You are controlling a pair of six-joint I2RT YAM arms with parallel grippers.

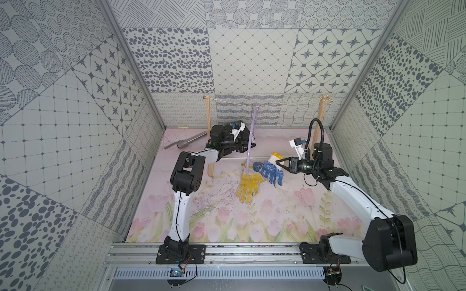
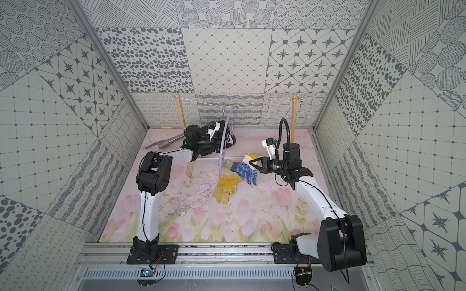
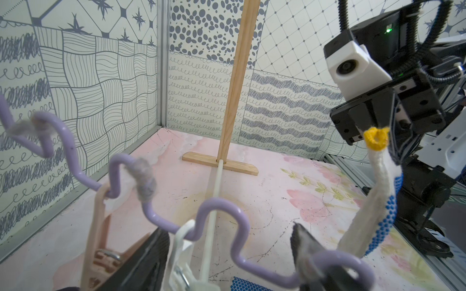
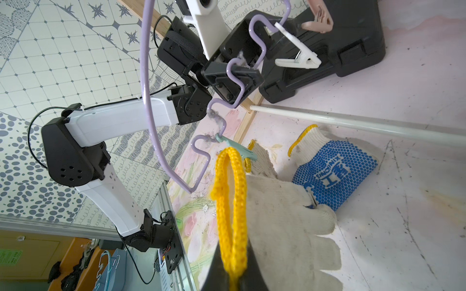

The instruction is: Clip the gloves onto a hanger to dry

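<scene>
A lilac hanger (image 1: 249,145) hangs from the line, with a white clip (image 4: 298,58) and a pink clip (image 4: 318,21) on it. My left gripper is at the hanger, part open around the white clip area; whether it grips anything is unclear. My right gripper (image 1: 277,162) is shut on the cuff of a white-and-blue glove (image 4: 286,228), held up beside the hanger. Below, a yellow glove (image 1: 249,186) and another blue glove (image 4: 332,169) lie on the table.
Wooden posts (image 1: 321,111) carry the line at the back. A white rod (image 4: 369,126) crosses the table, and a black case (image 4: 359,43) lies behind it. Grey metal tools (image 1: 191,138) lie at the back left.
</scene>
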